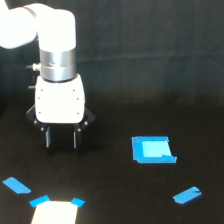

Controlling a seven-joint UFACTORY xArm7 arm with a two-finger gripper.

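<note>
My gripper (62, 141) points down over the left side of the dark surface. Its two thin dark fingers stand apart, with nothing visible between them. To its right lies a pale blue-white square (156, 148) bordered by blue tape (136, 153). At the bottom edge is a glaring pale square (55, 214), cut off by the frame, with blue tape on its upper corners. How high the fingertips are above the surface is hard to judge.
Loose strips of blue tape lie at the left (16, 185) and at the lower right (187, 195). The dark surface between the two squares looks clear. A dark curtain (150, 50) hangs behind.
</note>
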